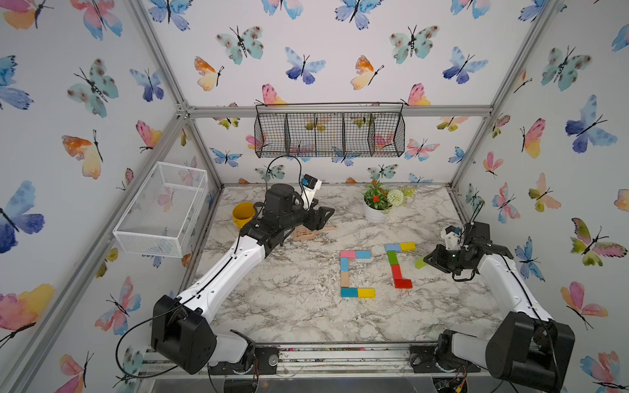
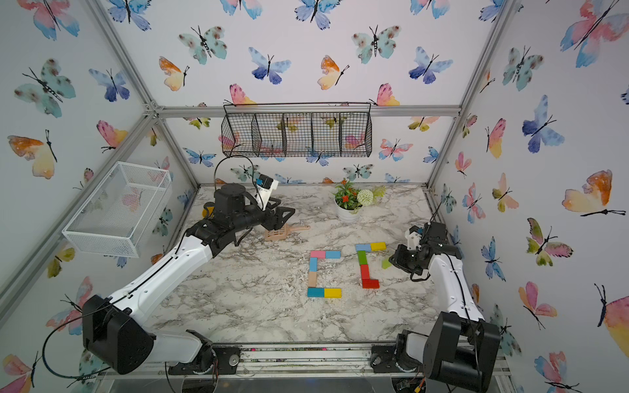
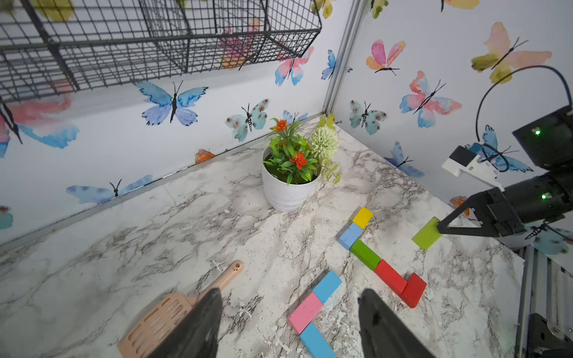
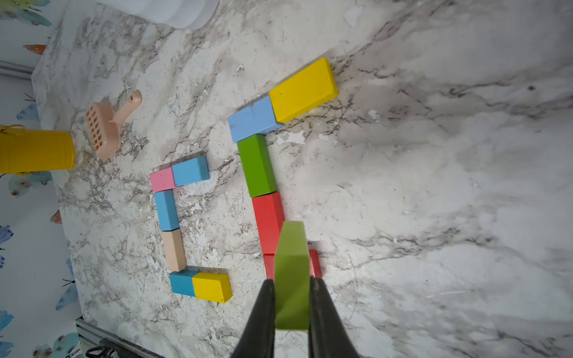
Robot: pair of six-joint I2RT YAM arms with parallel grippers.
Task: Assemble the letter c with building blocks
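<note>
Coloured blocks form two C-like shapes on the marble table: the left one has pink (image 4: 161, 179), blue, tan and yellow (image 4: 212, 287) pieces, the right one yellow (image 4: 302, 89), blue, green (image 4: 256, 164) and red (image 4: 268, 219). My right gripper is shut on a light green block (image 4: 292, 256), held above the right shape's lower end in the right wrist view and out to its right in the top views. My left gripper hangs high over the back left, open, with nothing between its fingers.
A potted plant (image 3: 289, 191) stands at the back, a yellow mug (image 1: 243, 213) and a peach scoop (image 3: 155, 319) at the left. A wire basket (image 1: 329, 134) hangs on the back wall, a white basket (image 1: 160, 209) on the left. The table's front is clear.
</note>
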